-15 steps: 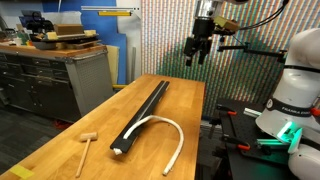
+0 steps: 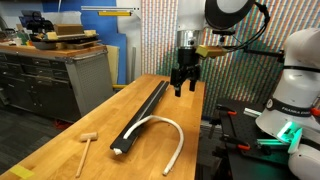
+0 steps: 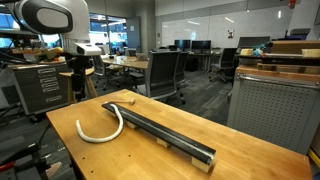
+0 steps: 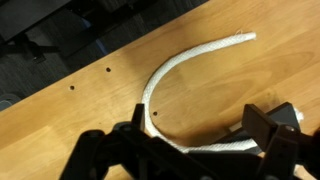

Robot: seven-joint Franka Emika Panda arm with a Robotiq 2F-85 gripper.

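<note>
A white rope (image 2: pixel 178 127) lies in a curve on the wooden table. One end rests across the near end of a long black rail (image 2: pixel 141 117); the rest bends away over bare wood. In the wrist view the rope (image 4: pixel 165 70) makes an open hook, its lower part partly hidden behind the fingers. My gripper (image 2: pixel 183 89) hangs above the table, beyond the rope and to the right of the rail. Its fingers (image 4: pixel 91 154) stand wide apart, and the fingers are open with nothing held. Seen from the other side, the gripper (image 3: pixel 78 97) is well clear of the rope (image 3: pixel 101 137).
A wooden mallet (image 2: pixel 86 150) lies on the far side of the rail from the rope. Bare tabletop (image 3: pixel 245 140) stretches along the rail's other side. A dark metal frame (image 4: pixel 75 35) runs past the table edge in the wrist view.
In exterior view 1 my gripper has come down and moved left, closer to the table. Rope, rail and mallet have stayed where they were.
</note>
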